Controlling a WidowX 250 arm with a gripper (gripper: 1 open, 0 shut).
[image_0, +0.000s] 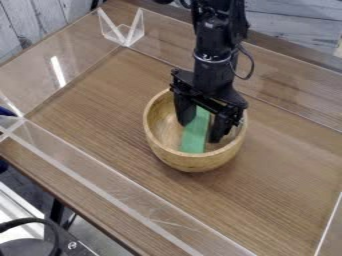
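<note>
My gripper (206, 105), black, is down at a tan wooden bowl (191, 158) in the centre of the camera view, with its fingers spread open over the bowl. A green object (194, 134) lies inside the bowl, between or just below the fingers. Whether the fingers touch it, I cannot tell.
A wooden tabletop (94, 100) surrounds the bowl, largely clear. A clear plastic piece (122, 28) sits at the back left. Dark cables (34, 240) lie at the lower left, and a pale plank wall stands at the back right.
</note>
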